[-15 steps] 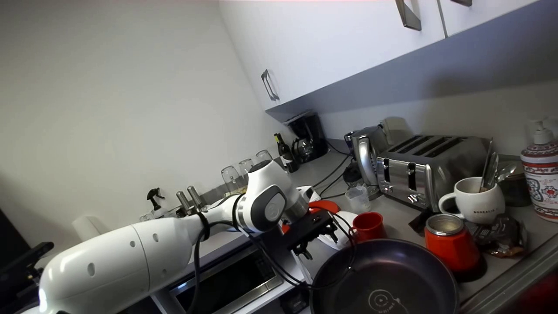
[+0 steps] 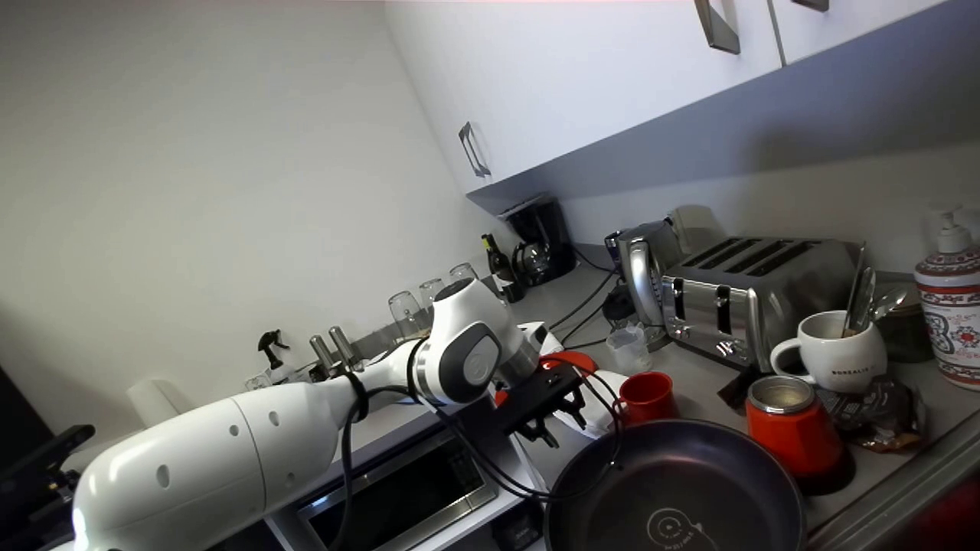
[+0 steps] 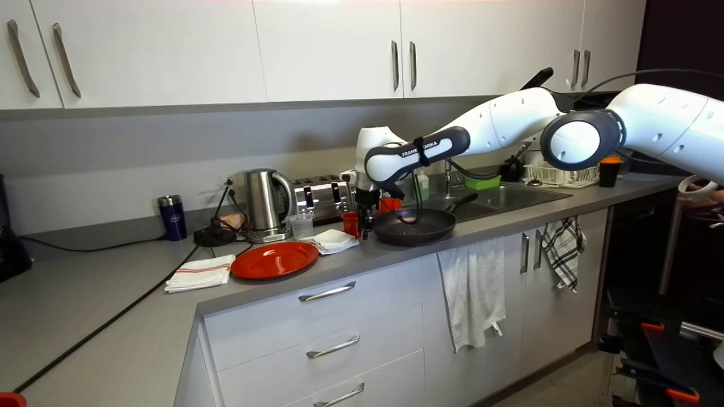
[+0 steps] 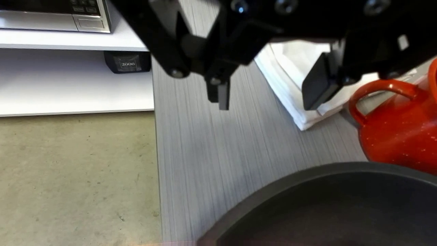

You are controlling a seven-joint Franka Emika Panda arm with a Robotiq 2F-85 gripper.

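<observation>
Part open, with a clear gap between its fingers, my gripper hangs over the grey counter (image 4: 229,151) near its front edge. Nothing shows between the fingers. Behind the right finger in the wrist view lies a folded white cloth (image 4: 301,119). To the right of that finger is a red speckled mug (image 4: 403,127), its handle turned towards the gripper. The dark frying pan (image 4: 254,201) fills the lower right of the wrist view. In exterior view 2 the gripper (image 3: 367,229) stands between the white cloth (image 3: 332,238) and the pan (image 3: 414,238).
A red plate (image 3: 275,261) and another folded cloth (image 3: 200,273) lie left of the gripper. Along the wall stand a kettle (image 3: 263,201) and a toaster (image 3: 319,193). In exterior view 1 a red pot (image 2: 797,430) stands beside the pan.
The gripper's fingers have come closer together. The hand has moved very slightly; the pan, mug and other things on the counter stay where they were.
</observation>
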